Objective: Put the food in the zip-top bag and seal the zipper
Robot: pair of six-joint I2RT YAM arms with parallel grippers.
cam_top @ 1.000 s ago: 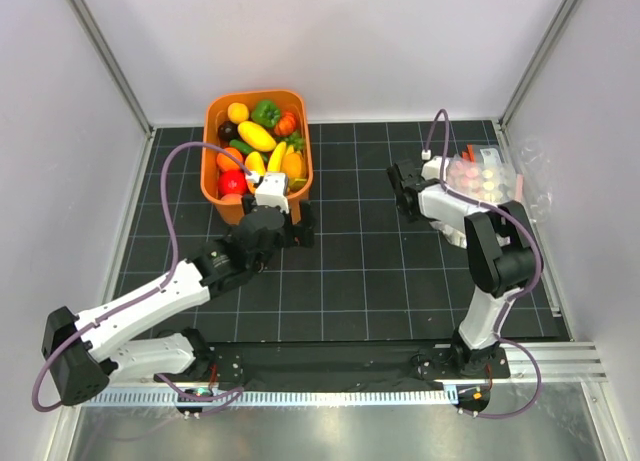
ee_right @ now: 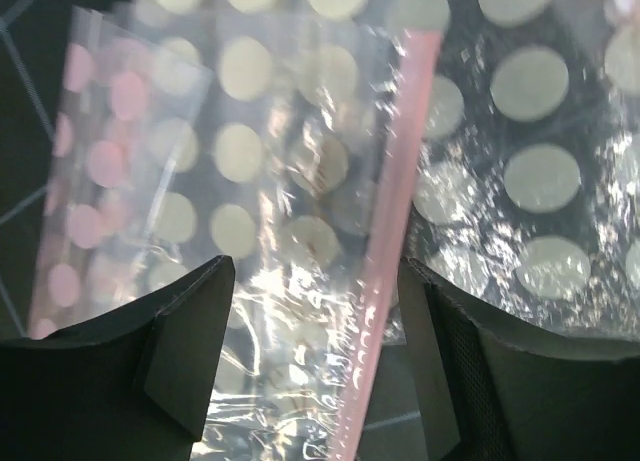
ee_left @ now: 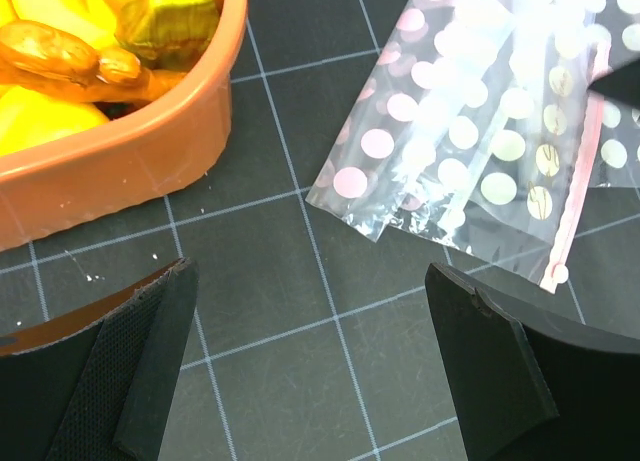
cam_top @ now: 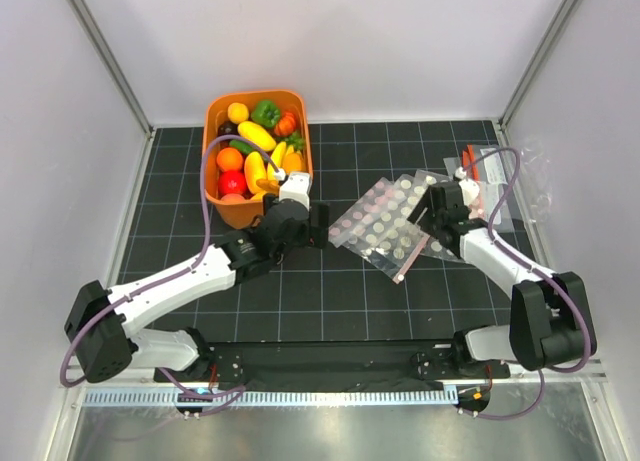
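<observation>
An orange bin full of toy fruit and vegetables sits at the back left. Translucent zip bags with white and pink dots lie flat and overlapping right of it, one with a pink zipper strip. My left gripper stands open by the bin's front right corner, only bare mat between its fingers. My right gripper hangs over the bags, fingers apart, with the strip near its right finger.
More bags and orange strips lie at the back right, with crumpled plastic by the right wall. The dark gridded mat is clear in front and on the left.
The bags now reach further left than a second ago. My left gripper shifted slightly to the right.
</observation>
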